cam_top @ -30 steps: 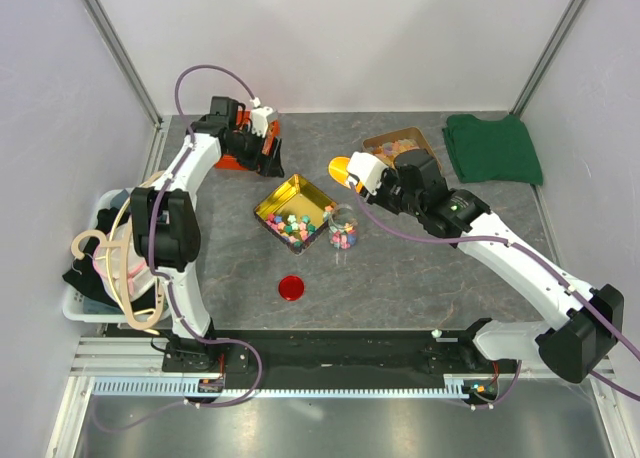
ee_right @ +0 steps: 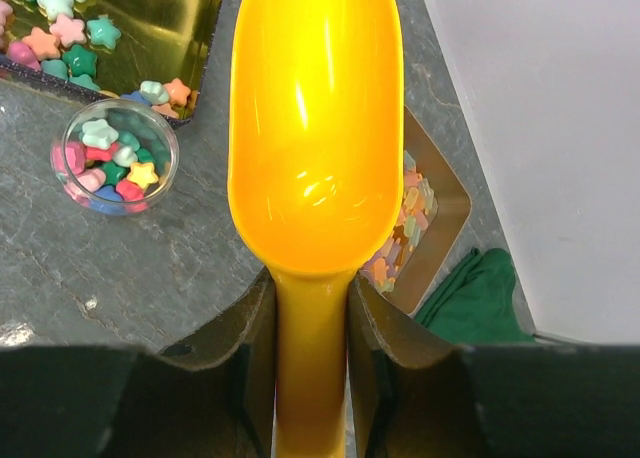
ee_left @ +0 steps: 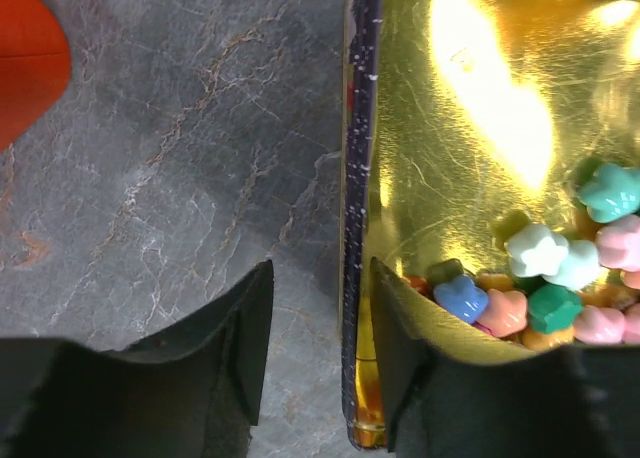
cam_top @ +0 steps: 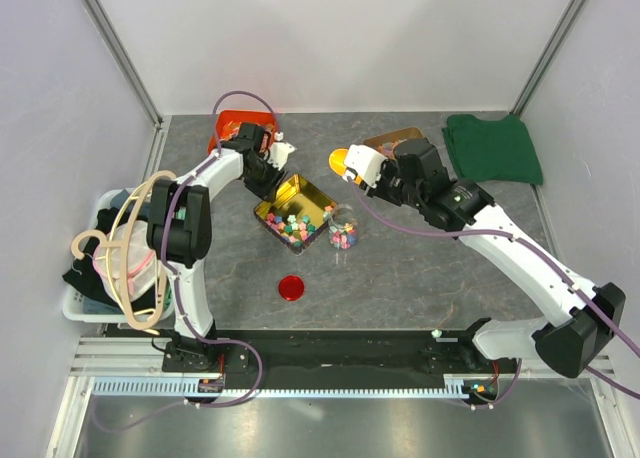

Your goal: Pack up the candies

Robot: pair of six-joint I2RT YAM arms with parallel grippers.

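A gold tray (cam_top: 295, 193) with a dark rim holds colourful star-shaped candies (cam_top: 293, 228) gathered at its front. In the left wrist view the tray's dark rim (ee_left: 357, 188) runs between the fingers of my left gripper, which are apart, one on each side of it; contact with the rim cannot be made out. My right gripper is shut on the handle of a yellow scoop (ee_right: 315, 128), whose bowl looks empty. Below the scoop stands a clear jar (ee_right: 117, 158) partly filled with candies, beside the tray's corner.
A red lid (cam_top: 291, 288) lies on the grey table in front. At the back are an orange container (cam_top: 226, 121), a brown box (ee_right: 440, 203) of candies and a green cloth (cam_top: 492, 148). A white basket (cam_top: 78, 303) stands at the left. The front right table is clear.
My left gripper has come forward from beside the orange container to the tray's left edge, and its fingers have drawn closer together. The right arm and scoop have barely moved.
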